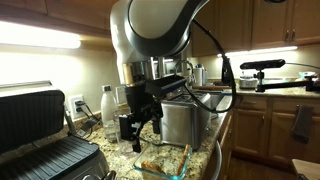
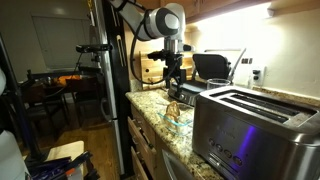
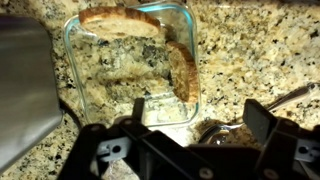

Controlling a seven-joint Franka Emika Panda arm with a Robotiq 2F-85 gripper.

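A clear glass dish (image 3: 72, 65) lies on the speckled counter in the wrist view, with two pieces of bread in it. One bread slice (image 3: 120, 20) rests along the dish's upper side; a second bread slice (image 3: 183, 72) lies along its right side. My gripper is open above the dish's lower right part, its fingers wide apart and nothing between them. From the side, the gripper (image 1: 147, 130) hangs above the glass dish (image 1: 160, 177), clear of the bread.
A steel toaster (image 1: 182, 122) stands close behind the gripper; its side (image 3: 22, 85) fills the wrist view's left edge. Right of the dish lies a metal utensil (image 3: 290, 97). An open grill (image 1: 40, 120) and a white bottle (image 1: 108, 104) are at the left.
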